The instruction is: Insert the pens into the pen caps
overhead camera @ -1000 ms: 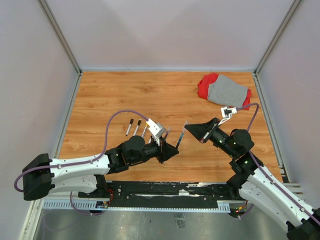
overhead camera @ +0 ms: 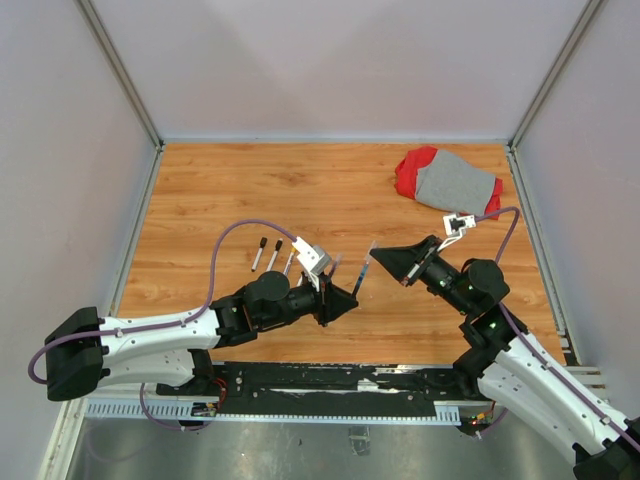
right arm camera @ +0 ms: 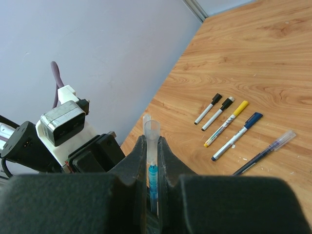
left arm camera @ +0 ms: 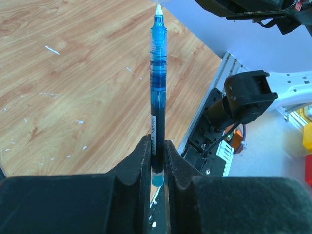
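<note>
A blue pen (left arm camera: 158,87) stands nearly upright with its white tip up, and my left gripper is shut on its lower end. In the top view the left gripper (overhead camera: 352,296) is near the table's front middle. My right gripper is shut on a clear pen cap (right arm camera: 152,127). From the right wrist, the blue pen (right arm camera: 153,183) appears just below that cap, roughly in line with it. Only a sliver at the top edge of the left wrist view may be the cap, so whether the tip is inside cannot be told.
On the table lie two black-capped markers (right arm camera: 208,108) (right arm camera: 218,113), a yellow-capped marker (right arm camera: 226,124), a blue-capped marker (right arm camera: 237,136) and a dark pen with a clear cap (right arm camera: 264,152). A grey and red cloth (overhead camera: 455,182) rests at the back right. The back middle is clear.
</note>
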